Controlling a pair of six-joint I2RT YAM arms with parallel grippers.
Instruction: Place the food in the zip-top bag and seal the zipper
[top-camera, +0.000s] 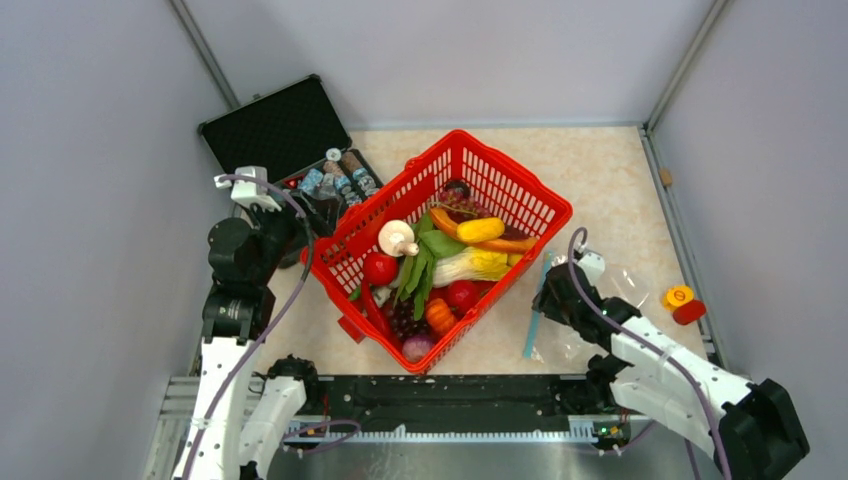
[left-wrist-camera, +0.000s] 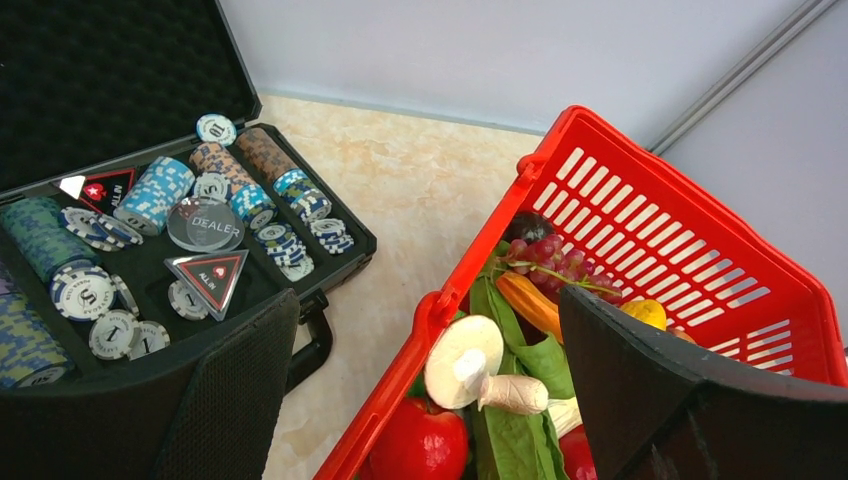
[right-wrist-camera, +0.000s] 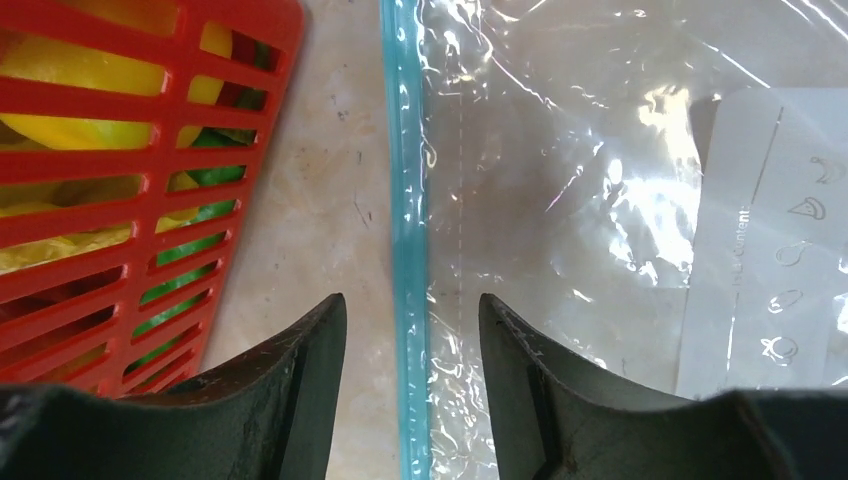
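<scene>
A red basket (top-camera: 545, 215) holds toy food: mushroom (top-camera: 396, 236), tomato (top-camera: 380, 268), corn (top-camera: 480, 229), cabbage, grapes, eggplant and more. A clear zip bag (right-wrist-camera: 570, 220) lies flat to its right, its blue zipper strip (right-wrist-camera: 408, 230) running along the bag's left edge. My right gripper points down over that strip, fingers apart with nothing held visibly between them. My left gripper stands open above the basket's left rim, facing the mushroom and the poker case.
An open poker-chip case (top-camera: 340, 175) sits at back left. A yellow item (top-camera: 677, 297) and a red item (top-camera: 689, 312) lie right of the bag. Bare counter (top-camera: 590, 170) shows at back right.
</scene>
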